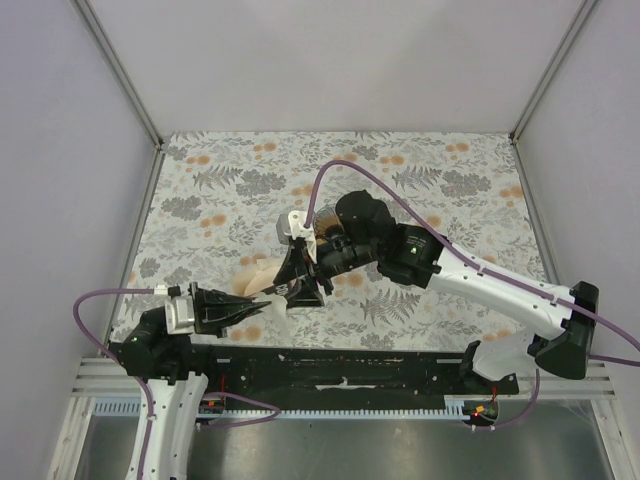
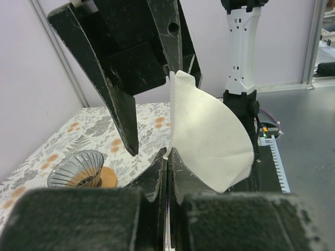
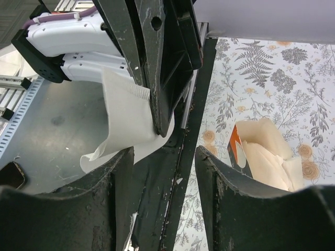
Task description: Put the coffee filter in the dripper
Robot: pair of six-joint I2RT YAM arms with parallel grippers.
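Note:
A white paper filter (image 2: 207, 133) is pinched in my left gripper, its fingers shut on the paper, as the left wrist and right wrist (image 3: 125, 112) views show. My right gripper stands open just beside it; its fingers frame the filter's edge in the left wrist view, and I cannot tell if they touch it. The glass dripper (image 2: 76, 167), on a wooden base, stands on the patterned mat behind, mostly hidden under the right arm in the top view.
A box of folded filters (image 3: 269, 164) lies on the mat near the left gripper. The mat's back and right parts are clear; a dark edge and metal rail run along the front.

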